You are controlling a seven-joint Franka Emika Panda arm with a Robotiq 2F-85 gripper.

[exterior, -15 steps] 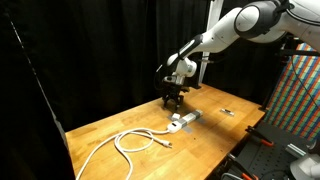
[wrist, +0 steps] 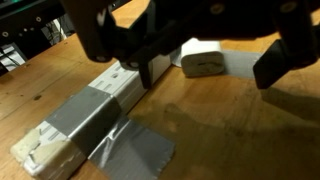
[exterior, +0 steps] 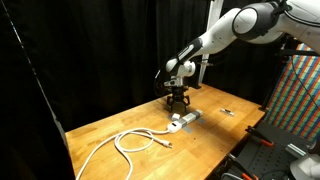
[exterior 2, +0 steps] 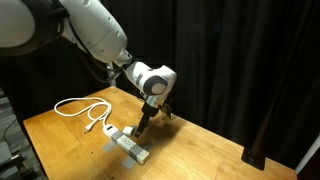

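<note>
In the wrist view a small white block (wrist: 203, 58), perhaps a plug or adapter, lies on the table close to the power strip. My gripper stands open, one dark finger to either side of the block's place in this view; no contact can be made out. The white power strip (wrist: 92, 112) runs diagonally on the left, with grey tape across it. From outside, my gripper (exterior: 178, 104) points down just behind the block (exterior: 176, 117). In the second exterior view the gripper (exterior 2: 147, 117) is low over the table by the power strip (exterior 2: 128, 146).
A white cord (exterior: 122, 142) loops over the table's left part and ends near a plug. Grey tape (wrist: 135, 150) lies flat beside the strip. Small items (exterior: 227, 112) lie on the right. Black curtains (exterior: 100, 60) close off the back. Bare wood (exterior 2: 225, 160) extends beyond the strip.
Over the last second my gripper has come slightly lower and to the right in the first exterior view, nearer the block. The block, strip and cord look unmoved.
</note>
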